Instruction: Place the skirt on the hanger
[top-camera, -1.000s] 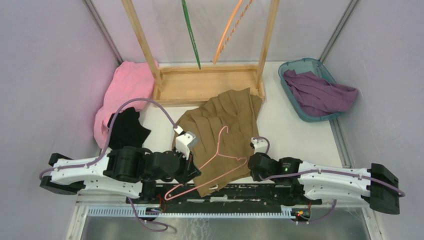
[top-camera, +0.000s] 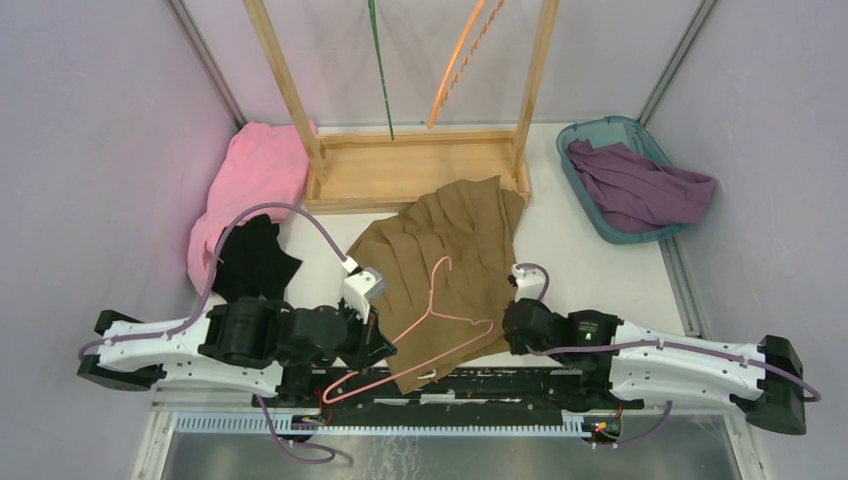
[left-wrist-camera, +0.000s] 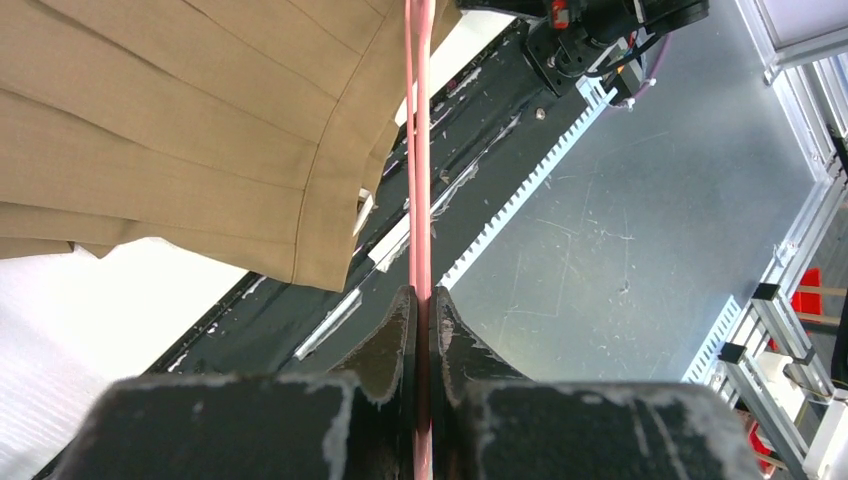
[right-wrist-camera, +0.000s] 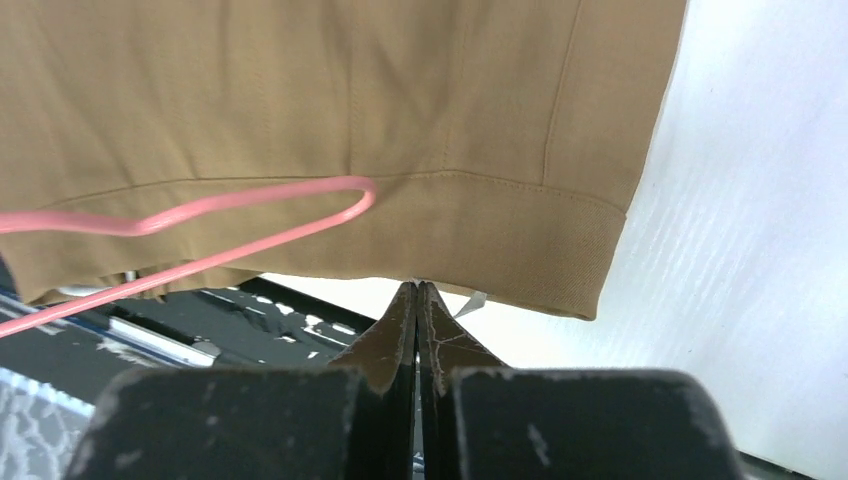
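Note:
The brown pleated skirt (top-camera: 440, 220) lies spread on the white table, its band toward the front edge. My left gripper (top-camera: 372, 340) is shut on a pink wire hanger (left-wrist-camera: 423, 200), which stretches over the skirt with its hook toward the back. At the skirt's right front, my right gripper (top-camera: 515, 335) is shut, its fingertips at the band's lower edge (right-wrist-camera: 530, 290) in the right wrist view, where a small pale tab (right-wrist-camera: 473, 302) shows. Whether any cloth is between those fingertips is not visible. The hanger's bend (right-wrist-camera: 355, 195) is above the band, left of those fingertips.
A wooden rack (top-camera: 335, 200) with green and orange hangers stands behind. Pink (top-camera: 255, 160) and black (top-camera: 250, 260) cloths lie at left. A teal basket (top-camera: 625, 236) with purple cloth is at back right. White table is clear right of the skirt.
Both arms have shifted slightly: the left gripper and hanger a little left, the right gripper a little right and toward the back. The skirt looks unchanged.

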